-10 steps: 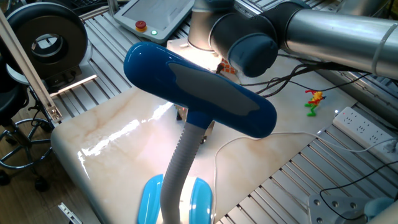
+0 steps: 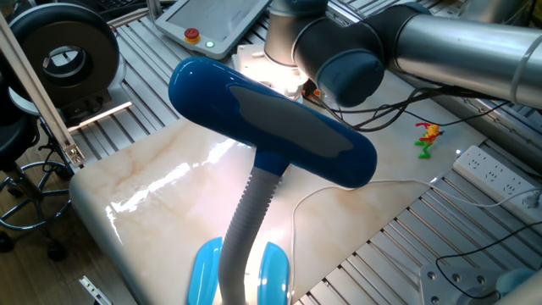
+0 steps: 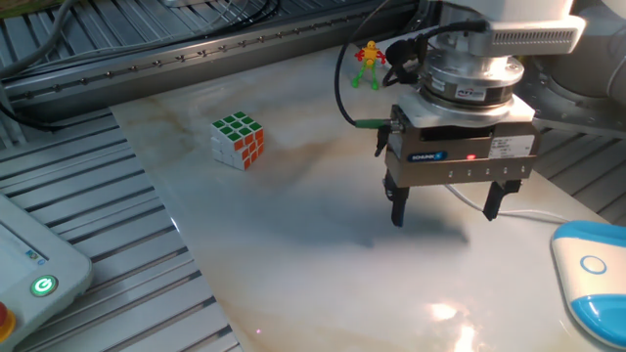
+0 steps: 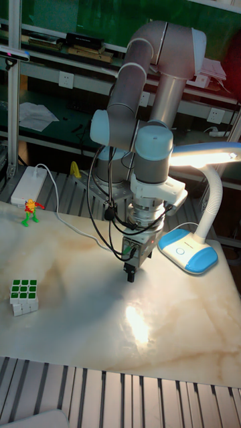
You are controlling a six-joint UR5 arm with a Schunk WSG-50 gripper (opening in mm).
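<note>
My gripper (image 3: 447,215) hangs above the marble-patterned table with its two black fingers (image 3: 398,205) spread wide and nothing between them. A cube puzzle (image 3: 238,141) with green, orange and white faces rests on the table, well apart from the gripper; in exterior view 3 the cube (image 4: 23,295) is at the left, while the gripper (image 4: 130,277) is near the middle. Behind them stands a small toy figure (image 3: 369,66) in yellow, red and green. The lamp head (image 2: 271,119) hides the gripper in exterior view 1.
A blue-and-white desk lamp (image 4: 189,251) stands close beside the gripper, its head reaching over the table. A white cable (image 2: 322,191) crosses the surface to a power strip (image 2: 495,180). The tabletop around the cube (image 3: 238,141) is clear.
In exterior view 1 the arm's wrist has shifted slightly to the right. Gripper parts that showed below the lamp head a second ago are now hidden behind it. The toy figure has stayed put.
</note>
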